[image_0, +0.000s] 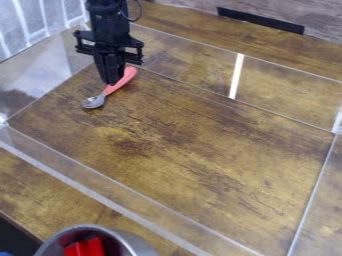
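Observation:
A spoon with a pink-red handle (118, 82) and a silver head (94, 101) lies on the wooden table in the upper left of the clear-walled area. My black gripper (108, 64) is over the handle's upper end, partly in front of it. Whether its fingers are apart or closed, or touching the handle, is hard to make out.
Clear low walls bound the wooden work surface (201, 150), whose middle and right are empty. A metal bowl (127, 242) with red objects (83, 248) inside sits at the bottom left, outside the walls.

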